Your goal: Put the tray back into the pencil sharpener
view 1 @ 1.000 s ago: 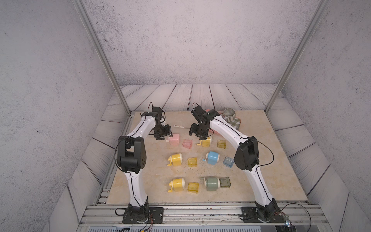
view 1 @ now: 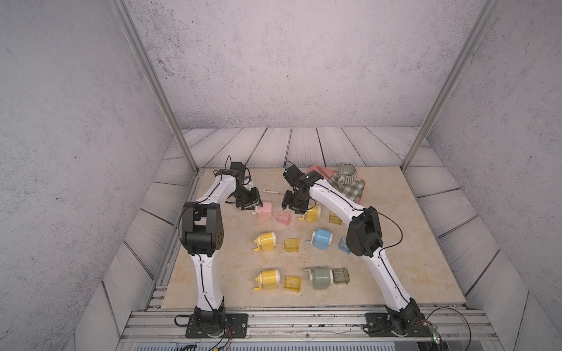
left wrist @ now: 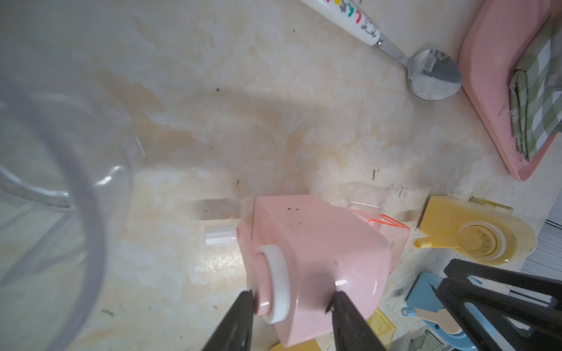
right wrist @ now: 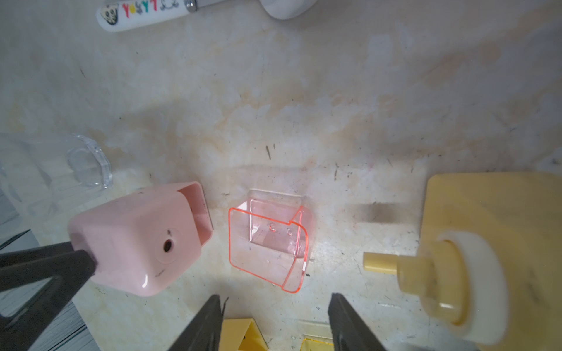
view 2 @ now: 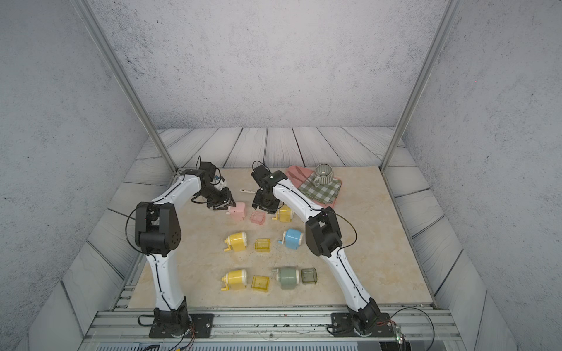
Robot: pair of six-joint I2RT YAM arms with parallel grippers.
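In the left wrist view a pink pencil sharpener (left wrist: 327,251) with a white ring and a short crank handle is pinched by my left gripper, which is shut on it. Just right of the sharpener, the clear pink tray (right wrist: 269,245) rests alone on the table, apart from the sharpener's open end. My right gripper hovers near that tray with its fingers spread and nothing between them. From above, both the pink sharpener (view 1: 264,211) and the tray (view 1: 284,217) lie between the two grippers.
A yellow sharpener (right wrist: 468,251) stands close on the right. Nearer the front are more yellow sharpeners (view 1: 266,241), a blue one (view 1: 321,238) and a green one (view 1: 320,278), with trays beside them. Behind lie a spoon (left wrist: 433,74) and a clear cup (right wrist: 52,169).
The right arm has swung left, bringing its gripper closer to the pink tray. The left gripper has barely shifted, and the pink sharpener and tray look unmoved.
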